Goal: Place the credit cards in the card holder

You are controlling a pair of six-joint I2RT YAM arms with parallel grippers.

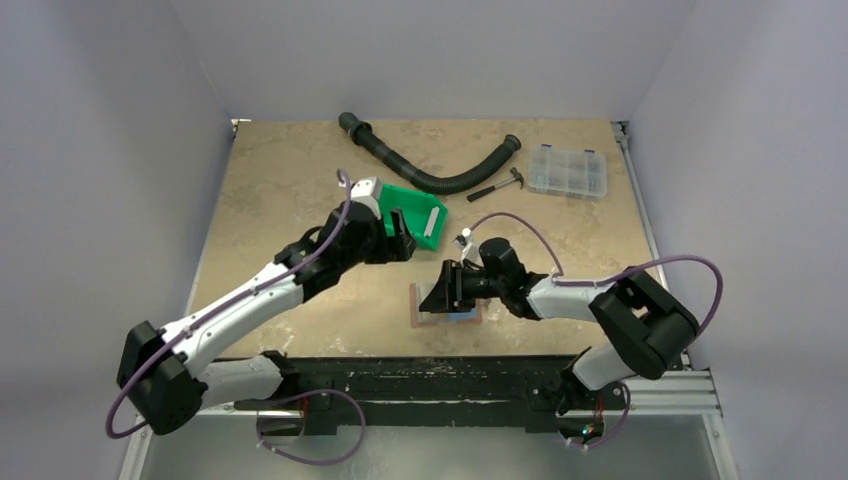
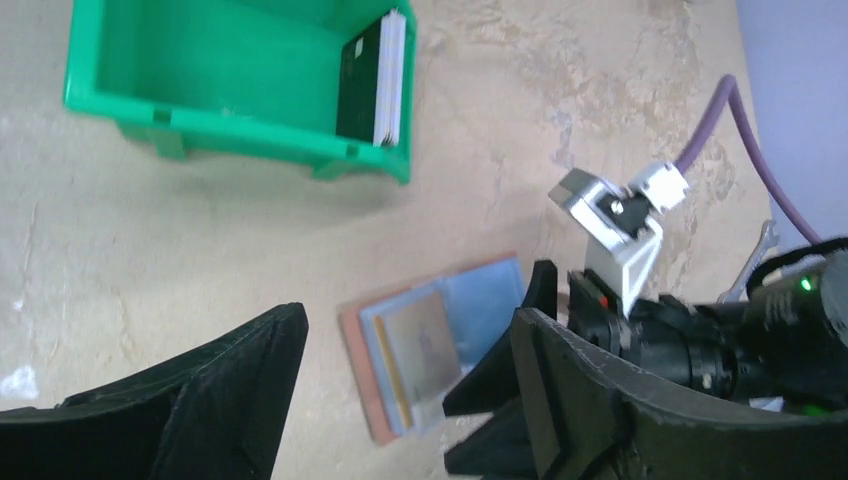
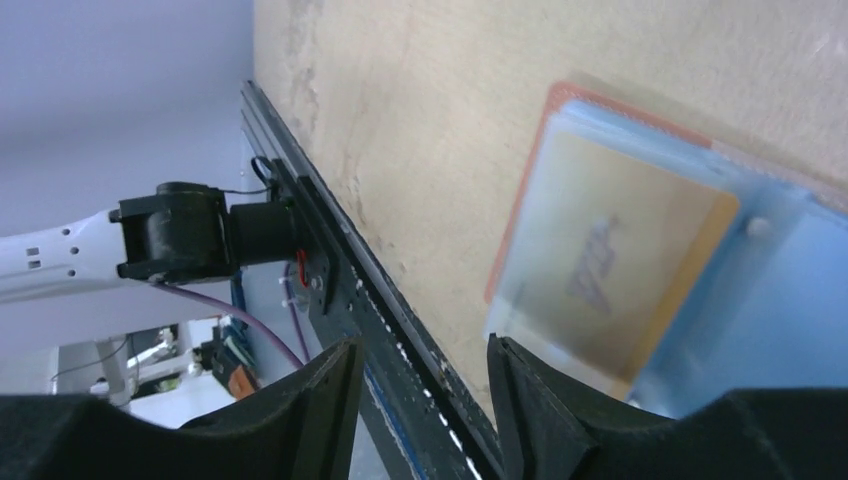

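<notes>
The card holder lies open on the table, blue with a pinkish-brown edge, a tan card in its clear pocket. In the right wrist view the card sits flat under the plastic. My right gripper is over the holder, its fingers apart and nothing between them. My left gripper hangs open and empty beside the green bin. Inside that bin, along its right wall, stand white-edged cards with a dark one next to them.
Behind the bin a black corrugated hose curves across the table, with a hammer by its right end. A clear plastic case occupies the back right. Bare table lies left of the bin.
</notes>
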